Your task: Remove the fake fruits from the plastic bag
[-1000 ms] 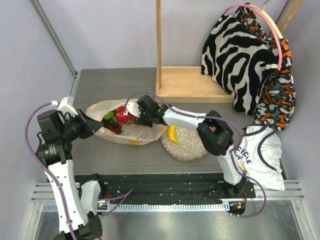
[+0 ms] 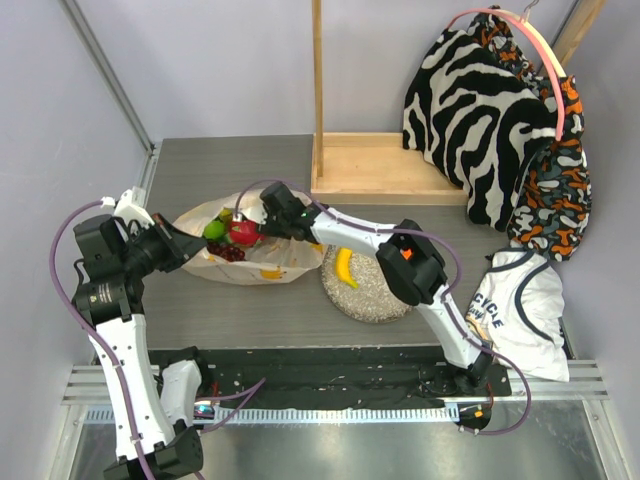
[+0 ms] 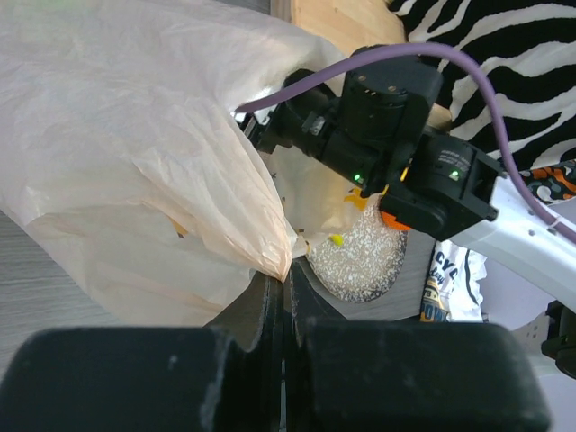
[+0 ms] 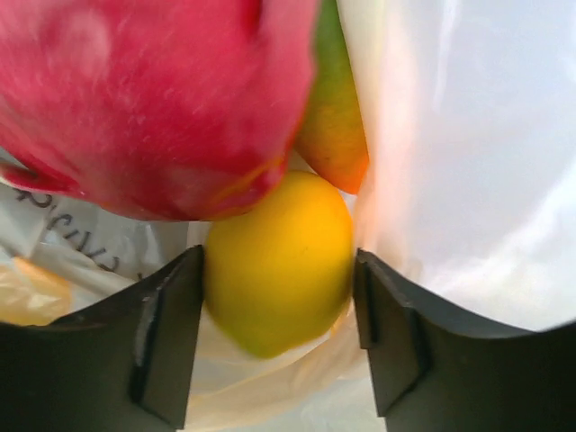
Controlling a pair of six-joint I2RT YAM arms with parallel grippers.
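The whitish plastic bag [image 2: 205, 268] lies open on the table. My left gripper is shut on a gathered edge of it at the left. Inside the bag, the top view shows a green fruit [image 2: 214, 230], a red fruit [image 2: 243, 232] and dark red grapes [image 2: 229, 252]. My right gripper reaches into the bag, part open, one finger on each side of a round yellow-orange fruit [image 4: 277, 292]. Whether both fingers press on it cannot be told. A large red fruit [image 4: 153, 99] and a green-orange one [image 4: 335, 117] lie just beyond it.
Right of the bag, a round speckled mat [image 2: 368, 300] bears a yellow banana [image 2: 345, 268] and an orange fruit [image 2: 407, 253], partly behind my right arm. A wooden stand [image 2: 390, 165] is at the back. The table's front strip is clear.
My right gripper has shifted left and deeper into the bag, toward the red fruit. The fruits in the bag have shifted slightly. The left arm has stayed almost still.
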